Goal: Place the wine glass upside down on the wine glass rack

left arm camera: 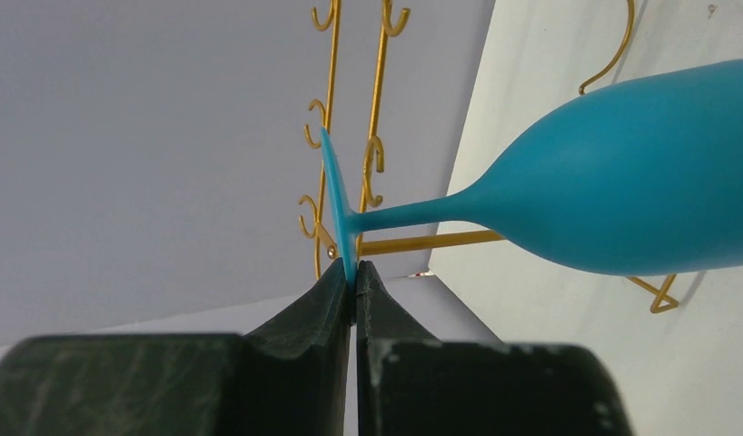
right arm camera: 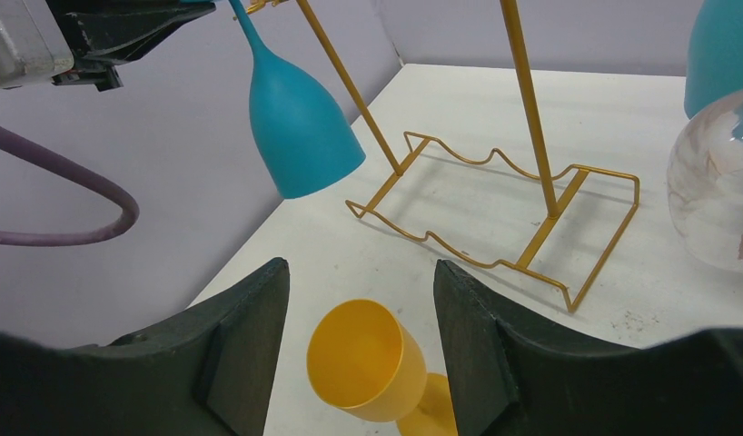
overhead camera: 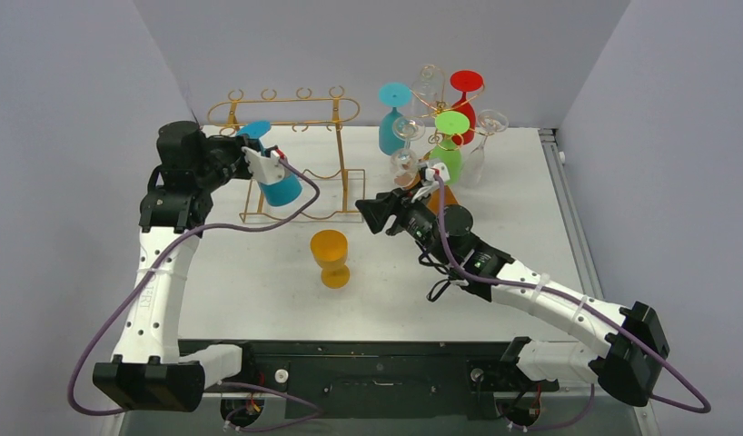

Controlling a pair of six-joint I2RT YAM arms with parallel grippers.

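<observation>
The blue wine glass [left arm camera: 613, 182] hangs from its foot, which my left gripper is shut on at the edge. Its bowl [right arm camera: 304, 132] points downward with a slight tilt in the right wrist view. In the top view the blue glass [overhead camera: 280, 188] is in front of the left part of the gold wine glass rack [overhead camera: 336, 136], near its hooked upper rails [left arm camera: 379, 82]. Whether the stem touches a hook cannot be told. My right gripper stands open and empty, to the right of the rack's front.
An orange goblet [overhead camera: 330, 250] stands upright in front of the rack. At the back right, a second stand [overhead camera: 440, 198] bears several upside-down glasses, including a green glass [overhead camera: 452, 123] close behind my right gripper. The front table surface [overhead camera: 259, 300] is mostly clear.
</observation>
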